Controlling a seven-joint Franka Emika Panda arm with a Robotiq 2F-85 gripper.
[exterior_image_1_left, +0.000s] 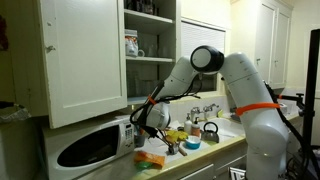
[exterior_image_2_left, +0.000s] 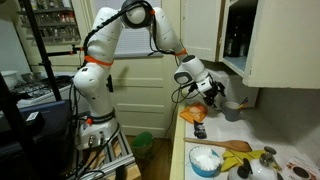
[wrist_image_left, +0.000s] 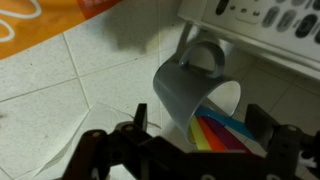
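My gripper is open, with its fingers (wrist_image_left: 95, 152) spread at the bottom of the wrist view. Just beyond them is a grey mug (wrist_image_left: 185, 92) with a looped handle. Rainbow-coloured strips (wrist_image_left: 215, 132) show at the mug's mouth, partly covered by the gripper; whether they are inside it I cannot tell. In exterior view 2 the mug (exterior_image_2_left: 234, 111) is on the counter near the wall, with the gripper (exterior_image_2_left: 214, 94) above and to its left. An orange packet (exterior_image_2_left: 196, 114) lies nearby, left of the mug.
A white microwave (exterior_image_1_left: 90, 147) stands close beside the arm's end. Along the counter are a dark-headed utensil (exterior_image_2_left: 200, 131), a wooden spoon (exterior_image_2_left: 230, 146), a blue bowl (exterior_image_2_left: 206, 161) and a kettle (exterior_image_1_left: 210, 132). An open cupboard door (exterior_image_1_left: 85, 60) hangs above.
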